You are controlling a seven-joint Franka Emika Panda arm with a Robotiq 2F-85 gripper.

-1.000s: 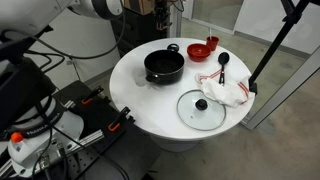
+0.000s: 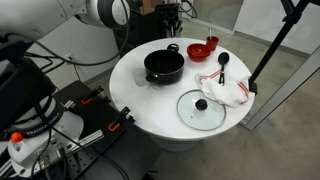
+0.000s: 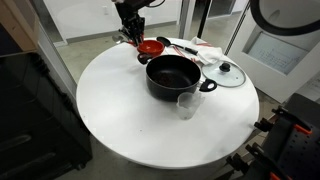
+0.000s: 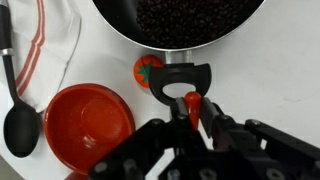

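Observation:
My gripper is shut on a small red object (image 4: pixel 193 99) whose kind I cannot tell. In the wrist view it hangs just past a handle of the black pot (image 4: pixel 183 38), apart from the dark beans (image 4: pixel 190 18) inside. Exterior view 1 has the gripper (image 2: pixel 181 12) at the far side of the white table, beyond the pot (image 2: pixel 164 67). A red bowl (image 4: pixel 88 128) and a tomato-like red ball (image 4: pixel 147 70) lie to its left in the wrist view.
A glass lid (image 2: pixel 202 110), a striped towel (image 2: pixel 226 88) and a black ladle (image 2: pixel 223 62) lie to the right. A clear cup (image 3: pixel 187 104) stands near the pot. The table's left front is bare.
Over the last second my gripper has shifted a little to the right and lower at the table's far side. The pot, bowl, lid and towel have not moved.

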